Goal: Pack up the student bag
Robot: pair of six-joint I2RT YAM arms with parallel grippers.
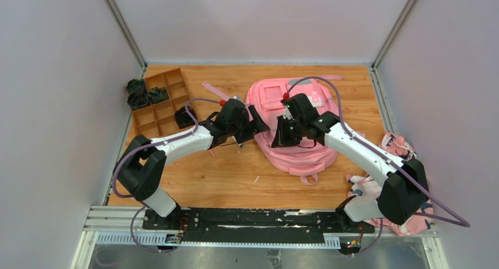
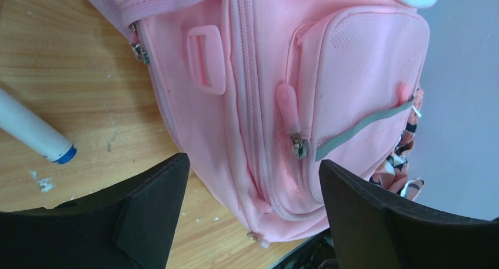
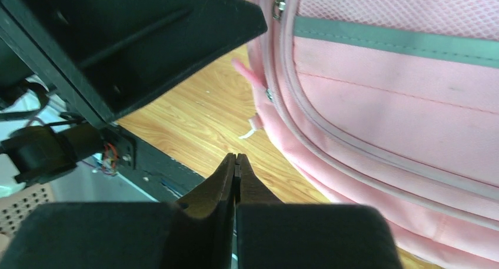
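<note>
The pink school bag [image 1: 300, 157] lies flat on the wooden table, its front pocket [image 2: 368, 63] facing up. My left gripper stands open over the bag's left edge, nothing between its fingers. Near the bag's lower left corner, my right gripper is shut, its fingertips together and empty. A pink zipper pull [image 3: 249, 73] sticks out from the bag's edge, apart from those right fingers. The small pocket has its own pink pull [image 2: 288, 107]. In the right wrist view a dark left finger [image 3: 176, 42] covers the upper left.
A divided wooden tray [image 1: 159, 113] holding dark bundles stands at the left. Beside the bag lies a white marker with a blue end [image 2: 35, 128]. Patterned pink cloth [image 1: 406, 222] is heaped at the right. Bare table [image 1: 235, 183] shows at the front.
</note>
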